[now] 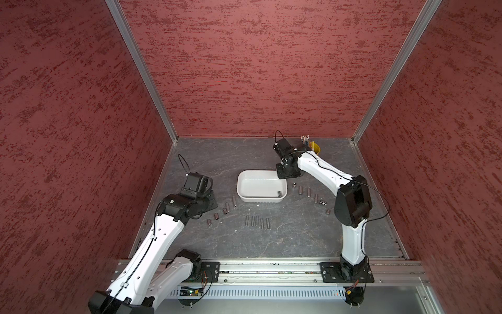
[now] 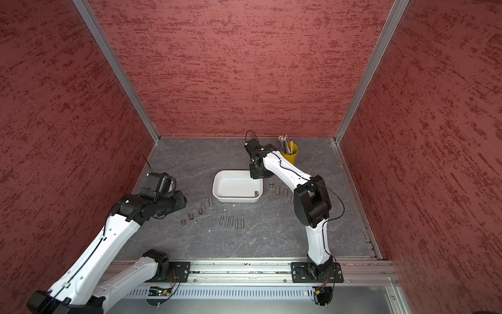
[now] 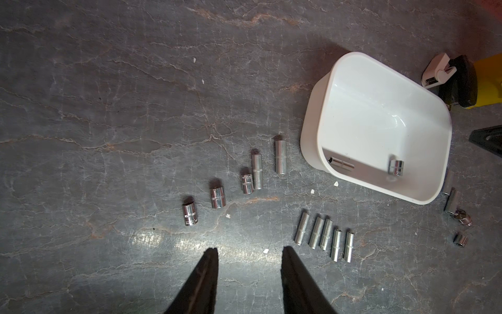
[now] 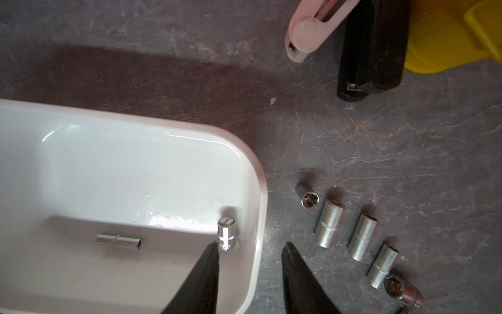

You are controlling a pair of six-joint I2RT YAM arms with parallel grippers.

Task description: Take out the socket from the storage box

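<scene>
The white storage box (image 1: 261, 183) sits mid-table. In the right wrist view it holds a short chrome socket (image 4: 226, 235) near its right wall and a longer socket (image 4: 118, 240) lying farther left. My right gripper hangs over the box's right end, fingers parted with nothing between them. My left gripper is left of the box above bare table, near several sockets, also open and empty.
More sockets lie in rows left of, right of and in front of the box. Behind it at the right are a black stapler (image 4: 376, 47), a pink tool (image 4: 308, 31) and a yellow cup (image 2: 290, 154). The back left is clear.
</scene>
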